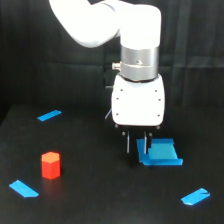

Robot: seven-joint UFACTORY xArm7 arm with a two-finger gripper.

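My gripper points down near the middle of the camera view, at the left edge of a blue piece. Its two thin light grey fingers stand apart, with dark background and the left edge of the blue piece visible between them, so it is partly open. The blue piece looks like a small block or raised part on a flat blue base. The right finger comes close to its left side or overlaps it in the view; whether they touch cannot be told. An orange-red block sits on the dark table at the left, well away from the gripper.
Flat blue strips lie on the table: one at the back left, one at the front left and one at the front right. The dark table between the red block and the gripper is clear.
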